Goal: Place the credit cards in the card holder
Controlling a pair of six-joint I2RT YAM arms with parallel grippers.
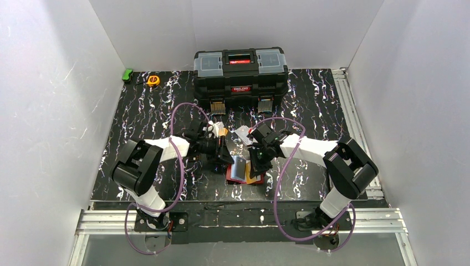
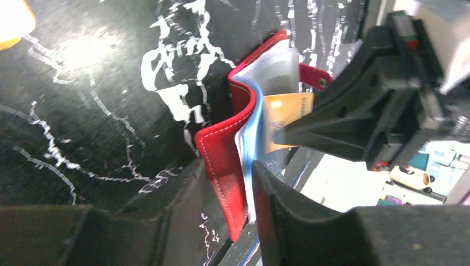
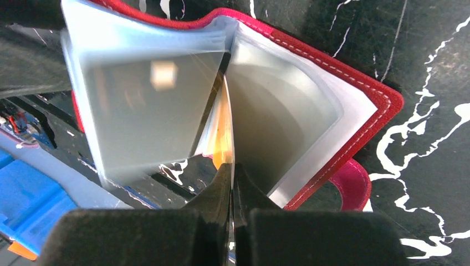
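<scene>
The red card holder (image 2: 221,133) stands spread open on the dark marbled surface, its clear and bluish sleeves showing. My left gripper is part open, with the red cover edge and a sleeve between its fingers. A gold-orange card (image 2: 282,113) rises from among the sleeves. In the right wrist view this card (image 3: 223,136) is seen nearly edge-on, its end between the shut tips of my right gripper. A grey card (image 3: 149,111) lies in the sleeve to the left of it. How deep the gold card sits is hidden.
A black toolbox (image 1: 240,75) stands at the back. White cards (image 1: 243,133) lie behind my right gripper, and an orange item (image 1: 223,132) lies by the left arm. A tape measure (image 1: 153,81) is at back left. Both grippers are close together.
</scene>
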